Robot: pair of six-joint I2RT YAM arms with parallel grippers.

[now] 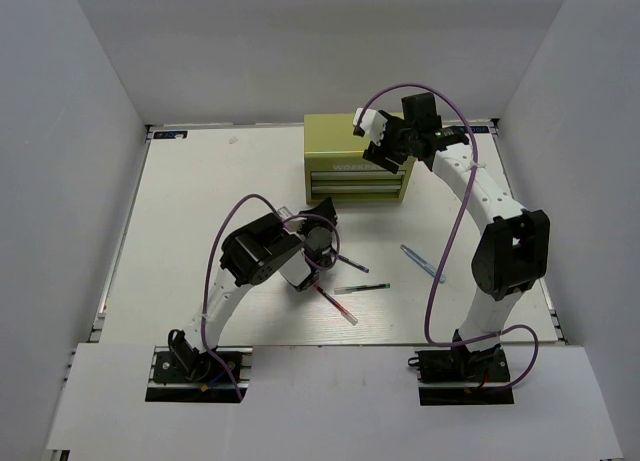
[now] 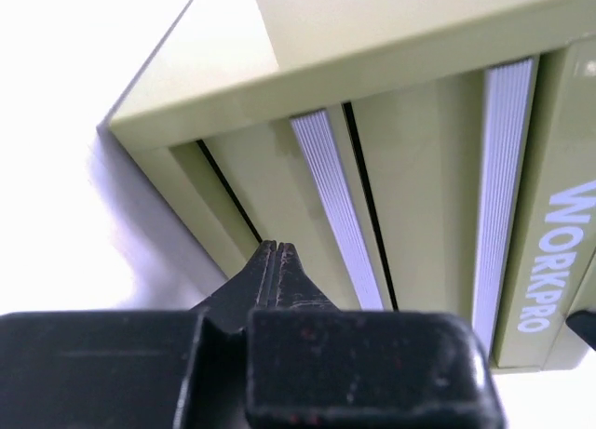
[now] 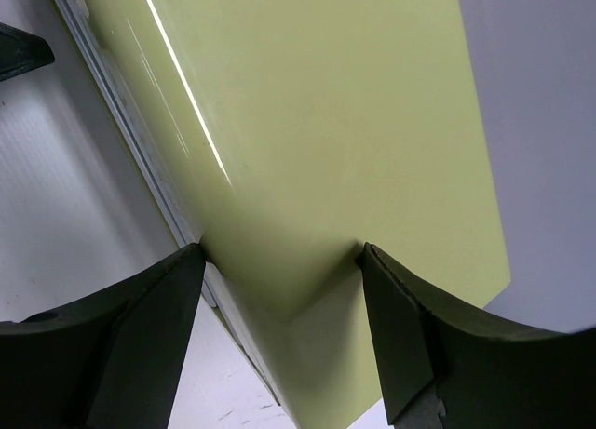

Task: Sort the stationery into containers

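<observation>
An olive WORKPRO drawer box stands at the back of the table, its drawers closed in the left wrist view. My left gripper is shut, nothing between its fingertips, just in front of the drawers. My right gripper is at the box's right upper front, its fingertips against the olive surface; whether it grips is hard to tell. Several pens lie loose in front: a red one, a dark one, a blue one and another near the left gripper.
The table is clear on the left. Grey walls border the sides and back. The right arm stretches over the right part of the table, beside the blue pen.
</observation>
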